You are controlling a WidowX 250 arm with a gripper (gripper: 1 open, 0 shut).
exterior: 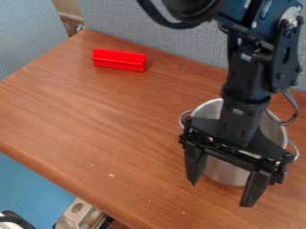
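Note:
A steel pot [208, 114] with wire side handles stands at the right of the wooden table. My black gripper [224, 181] is lowered in front of it and covers much of it in the camera view, its two fingers apart and pointing down. Whether the fingertips touch the pot or the table is unclear.
A red box [118, 60] lies at the back left of the wooden table [96, 134]. The middle and left of the table are otherwise clear. A grey padded wall [131, 36] runs behind, and the table's edge is at the lower left.

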